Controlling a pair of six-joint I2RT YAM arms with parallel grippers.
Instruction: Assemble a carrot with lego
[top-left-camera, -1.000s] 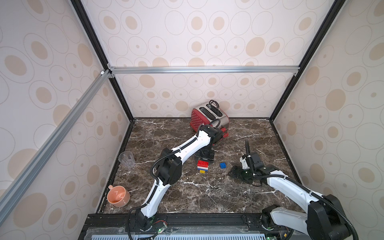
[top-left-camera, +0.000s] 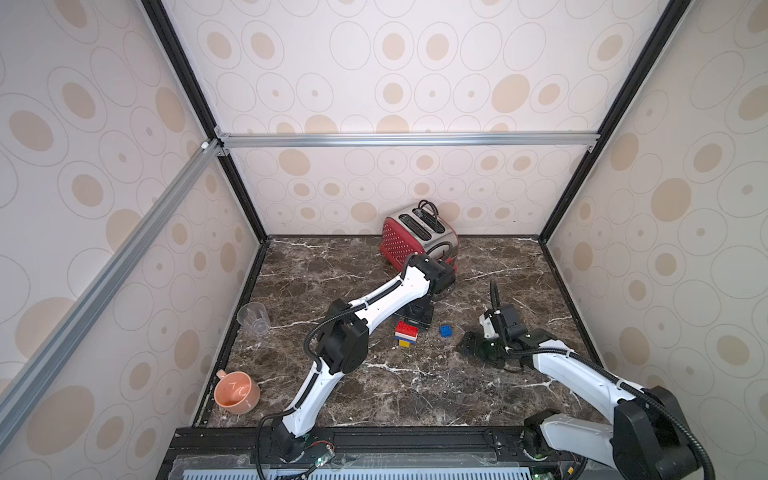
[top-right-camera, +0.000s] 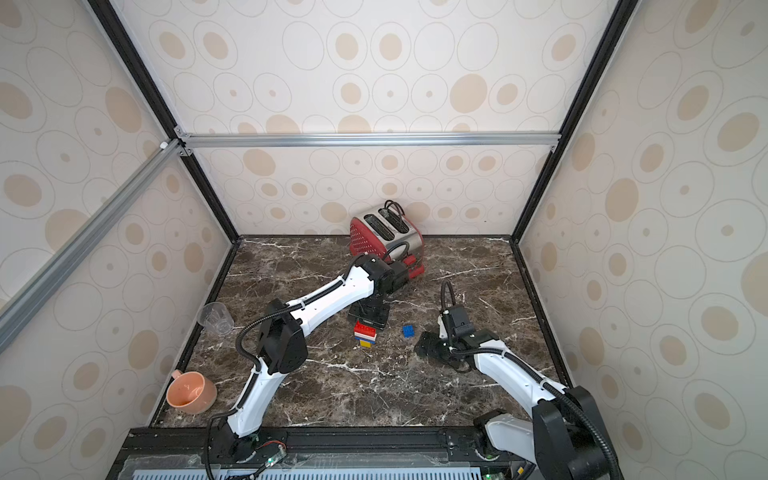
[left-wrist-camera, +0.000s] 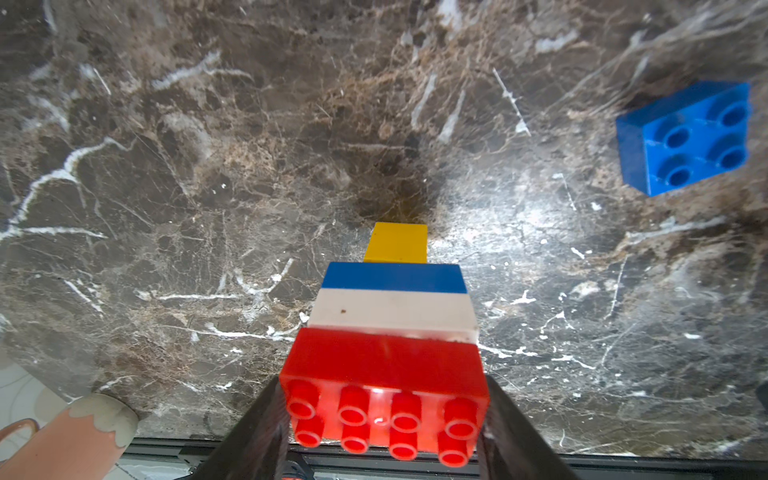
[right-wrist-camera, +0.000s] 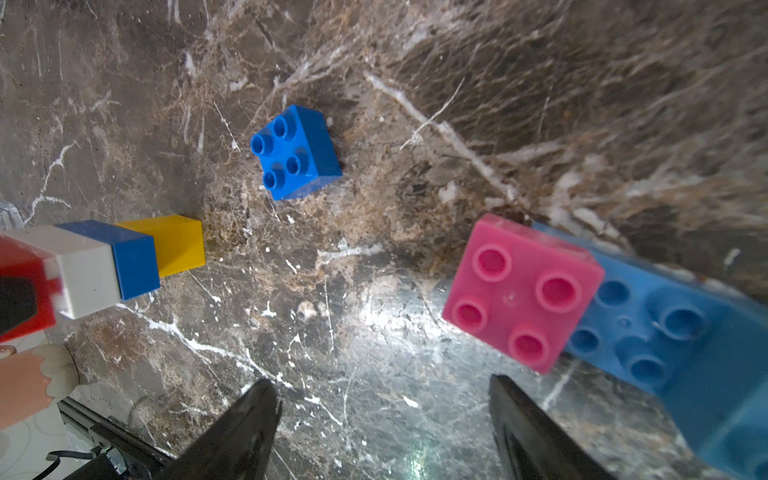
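Observation:
A stack of bricks, red (left-wrist-camera: 384, 360), white (left-wrist-camera: 392, 310), blue (left-wrist-camera: 393, 277) and a smaller yellow one (left-wrist-camera: 397, 242), is joined in a row. My left gripper is shut on the red brick at the stack's near end, the yellow end pointing away from it. To the right in the left wrist view, a loose blue brick (left-wrist-camera: 685, 137) rests on the table, studs up. My right gripper stands open with nothing between its fingertips. Beyond them in the right wrist view lie a pink brick (right-wrist-camera: 524, 292) and a longer blue piece (right-wrist-camera: 672, 328), touching it and partly cut off.
A toaster (top-left-camera: 420, 232) stands at the back behind the left arm. On the left side are an orange mug (top-left-camera: 237, 393) and a clear cup (top-left-camera: 254, 318). Bare marble table (top-left-camera: 432, 392) lies in front of the bricks.
My left gripper has shifted slightly to the right, still with the brick stack in it. The right arm and the loose blue brick have stayed in place.

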